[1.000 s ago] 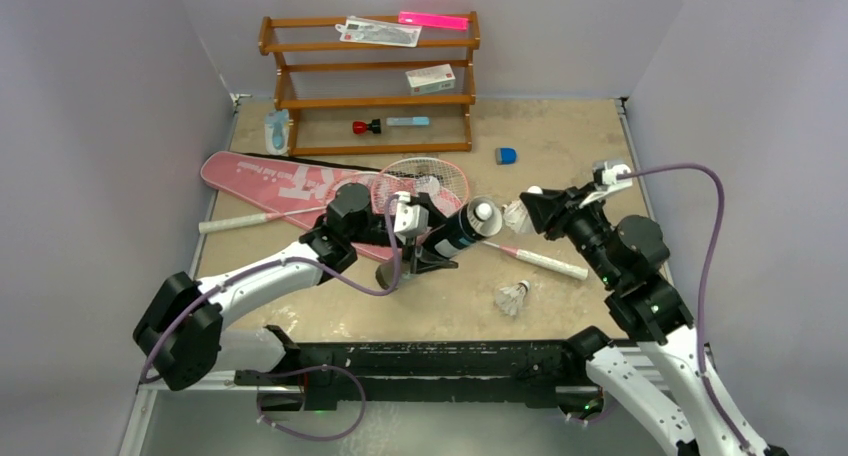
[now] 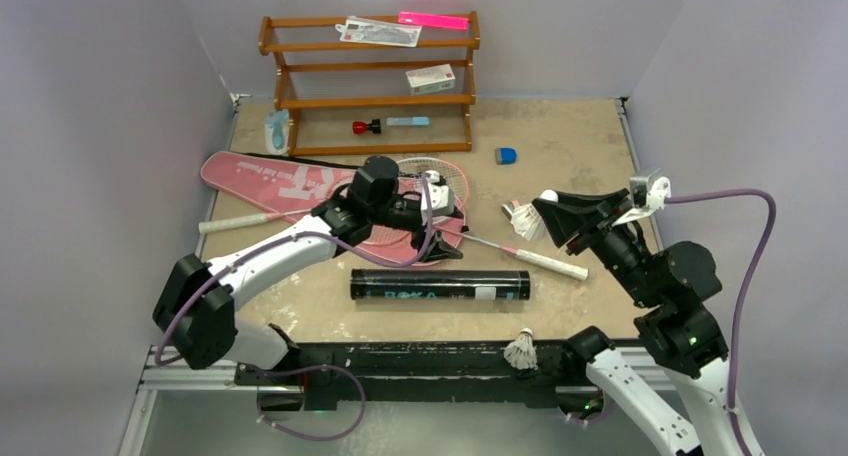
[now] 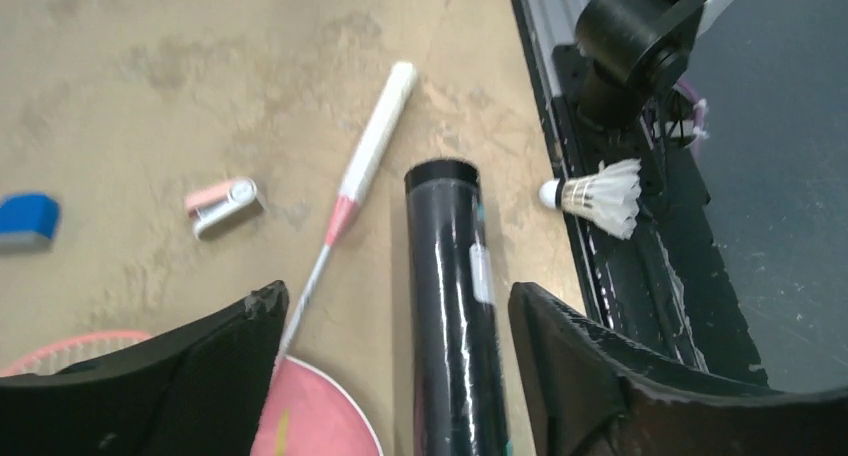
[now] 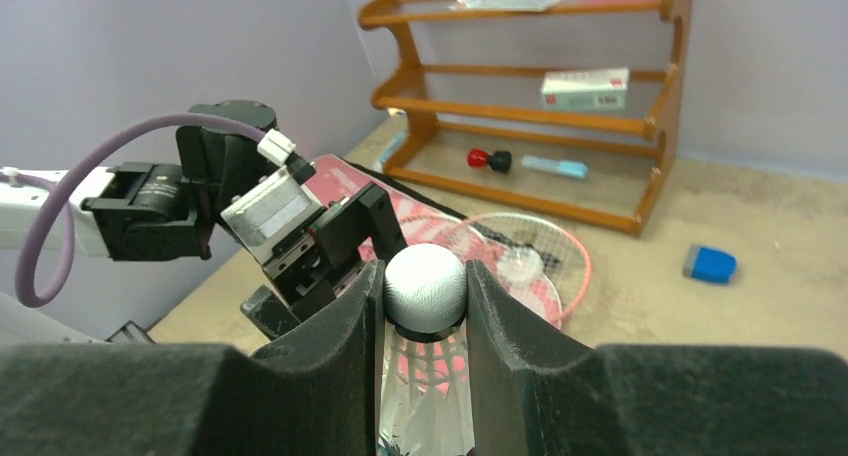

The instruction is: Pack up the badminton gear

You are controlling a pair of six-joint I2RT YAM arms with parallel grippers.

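Observation:
My left gripper (image 2: pixel 440 231) stands open above the pink racket bag (image 2: pixel 245 176), with nothing between its fingers. The black shuttlecock tube (image 2: pixel 420 284) lies flat on the table below it. My right gripper, at the table's right, is shut on a shuttlecock (image 4: pixel 425 286), cork upward. Another shuttlecock (image 2: pixel 520 348) lies at the front edge beyond the tube, also in the left wrist view (image 3: pixel 610 201). Two rackets lie over or beside the bag, their handles (image 2: pixel 552 266) to right and left.
A wooden rack (image 2: pixel 370 103) with small items stands at the back. A blue object (image 2: pixel 505 156) and a small pink-white object (image 3: pixel 225 206) lie on the right half. The table is bare around the blue object.
The tube went from tilted in my left gripper to lying flat, released. The front shuttlecock moved toward the front edge. My right gripper moved rightward with its shuttlecock.

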